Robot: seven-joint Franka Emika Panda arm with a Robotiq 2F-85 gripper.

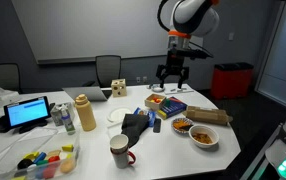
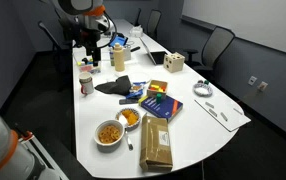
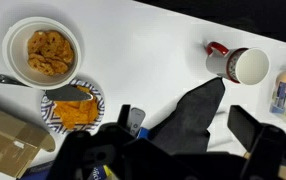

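My gripper (image 1: pixel 172 77) hangs high over the white table, its fingers spread wide and nothing between them. In the wrist view, the gripper has a black cloth (image 3: pixel 189 115) below it. A white mug with a red handle (image 3: pixel 249 66) stands upright to the upper right there. To the left are a white bowl (image 3: pixel 11 45) of brown snacks and a patterned plate (image 3: pixel 50 117) of orange snacks. A dark utensil (image 3: pixel 23 84) lies across the bowl and plate edges. My gripper touches none of these.
A cardboard box (image 2: pixel 155 143) lies near the bowl. Farther back are a blue book (image 2: pixel 177 108) and a wooden box (image 2: pixel 158 87) holding small items. A clear bin (image 1: pixel 65 164), tan bottle (image 1: pixel 85 112) and tablet (image 1: pixel 26 113) occupy the other side. Bare table lies between bowl and mug.
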